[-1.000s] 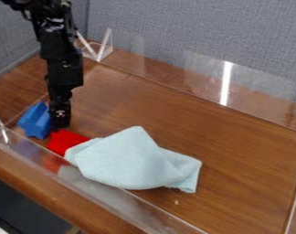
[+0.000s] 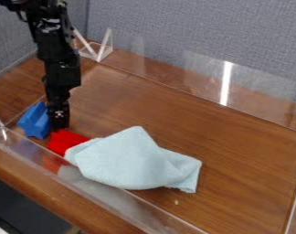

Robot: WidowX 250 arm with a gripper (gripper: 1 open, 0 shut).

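The black gripper (image 2: 58, 119) points straight down at the left of the wooden table, low beside a blue block (image 2: 36, 120). Its fingertips are dark and partly hidden, so their spacing is hard to make out. A red block (image 2: 64, 143) lies just in front of the gripper, partly behind a crumpled pale blue cloth (image 2: 133, 162) that covers the front middle of the table.
Clear plastic walls (image 2: 225, 84) edge the table (image 2: 230, 146) at the back and front. A grey padded wall stands behind. The middle and right of the table are otherwise clear.
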